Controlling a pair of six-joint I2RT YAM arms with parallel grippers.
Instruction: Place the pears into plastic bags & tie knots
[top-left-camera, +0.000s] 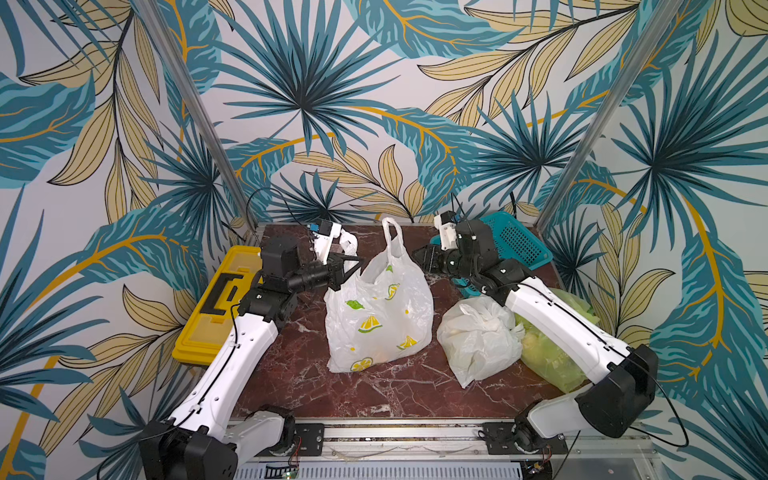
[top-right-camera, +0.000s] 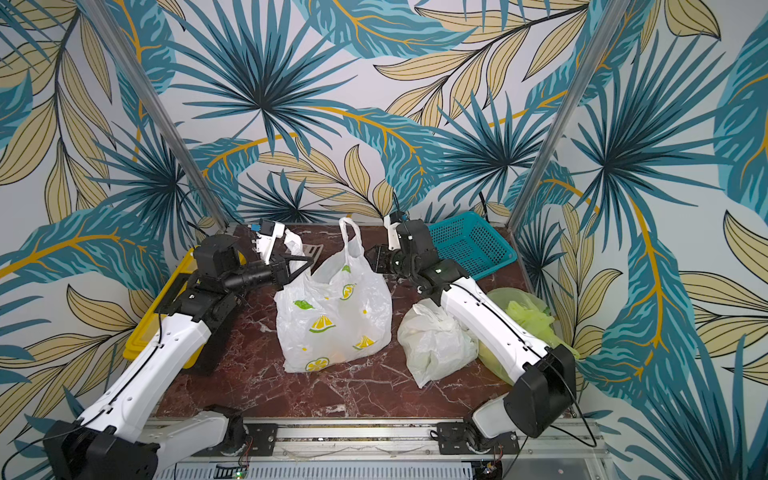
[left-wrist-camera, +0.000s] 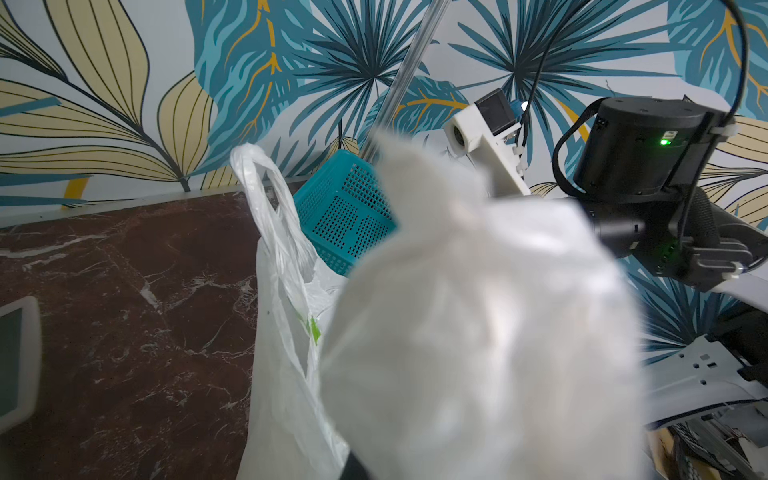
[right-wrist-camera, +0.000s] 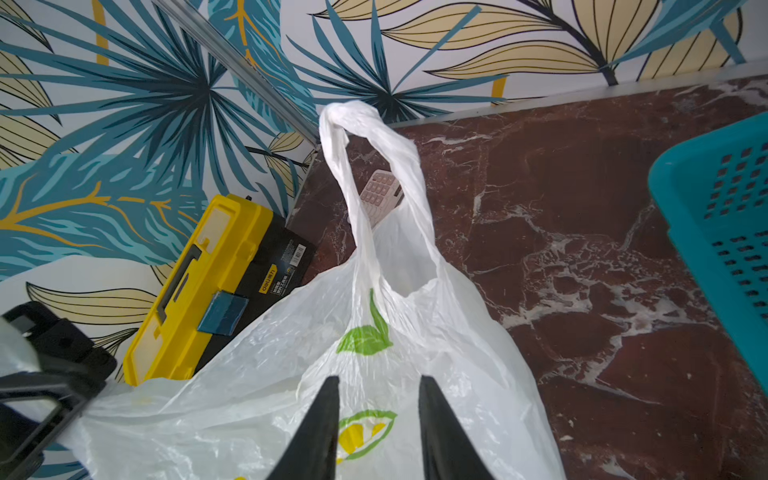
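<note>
A white bag with lemon prints (top-left-camera: 380, 320) stands upright mid-table, its contents hidden. My left gripper (top-left-camera: 357, 269) is shut at its left upper side, where gathered plastic (left-wrist-camera: 480, 320) fills the left wrist view. Plastic stretches toward that gripper in the right wrist view. The other handle (right-wrist-camera: 376, 144) rises as a free loop above the bag. My right gripper is open, its fingers (right-wrist-camera: 321, 428) apart in front of the bag, with no plastic visibly pinched. No pears can be made out.
A closed-up white bag (top-left-camera: 477, 340) and a yellow-green bag (top-left-camera: 556, 344) lie on the right. The teal basket (top-right-camera: 472, 244) is at the back right. A yellow toolbox (top-left-camera: 220, 304) borders the left side. Bare table shows along the front.
</note>
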